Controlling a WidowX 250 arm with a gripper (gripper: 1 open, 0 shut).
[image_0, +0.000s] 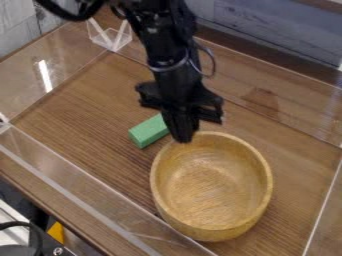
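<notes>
The black gripper (183, 130) reaches down over the middle of the wooden table, its lower end just above the back rim of a large yellow bowl (211, 190). A green block (146, 134) lies to the left of the gripper, behind the bowl, partly hidden by it. The fingertips are dark and blurred; I see nothing clearly held between them.
The table (67, 120) is clear on the left and at the right. A clear plastic piece (110, 32) is at the back left. Low walls or edges border the table at the back and sides.
</notes>
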